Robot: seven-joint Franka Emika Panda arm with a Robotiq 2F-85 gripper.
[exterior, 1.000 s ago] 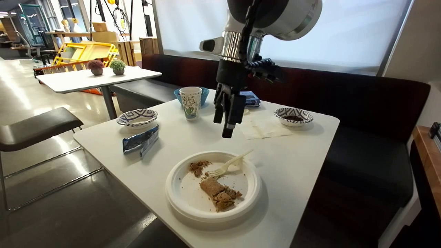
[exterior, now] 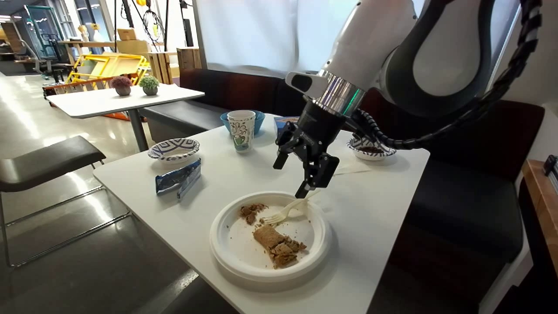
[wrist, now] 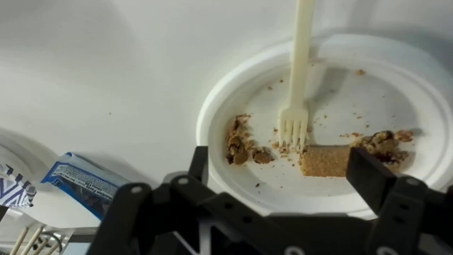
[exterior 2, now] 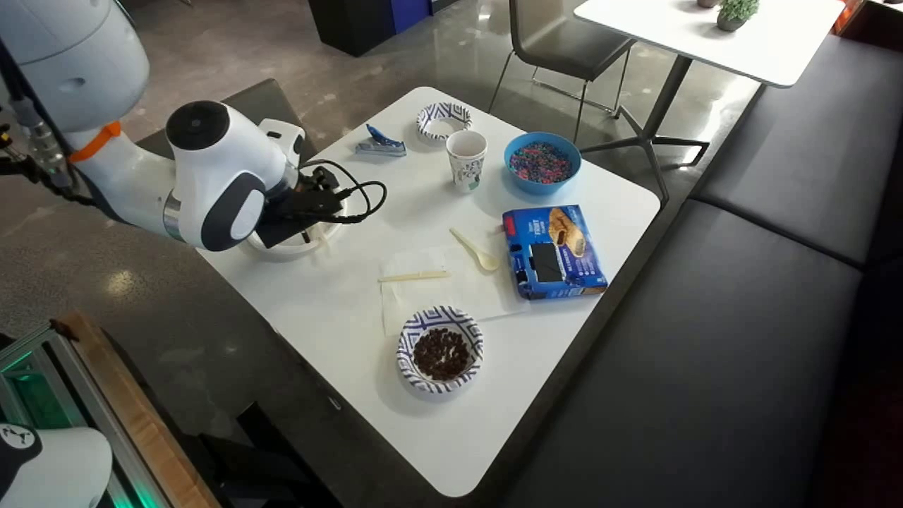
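Observation:
My gripper (exterior: 289, 179) is open and tilted over the far side of a white plate (exterior: 222, 246), with nothing held between its fingers. On the plate lies a broken brown bar (wrist: 325, 161), crumbled at one end, with loose crumbs (wrist: 238, 146) to one side of it. A pale plastic fork (wrist: 299, 78) rests with its tines on the plate near the bar, its handle reaching over the rim. In the wrist view, the two fingers stand wide apart near the plate, one of them covering part of the bar. The arm hides most of the plate in exterior view 2.
Blue wrappers (exterior: 178, 177), an empty patterned bowl (exterior: 174, 151) and a paper cup (exterior 2: 466, 159) stand on the table. Elsewhere are a blue bowl of beads (exterior 2: 542, 164), a blue box (exterior 2: 554, 251), a spoon (exterior 2: 478, 250), a knife (exterior 2: 415, 276) and a bowl of brown bits (exterior 2: 440, 351).
My gripper has come down toward the plate and tilted, its fingers still spread wide. The plate, bar and fork have stayed in place.

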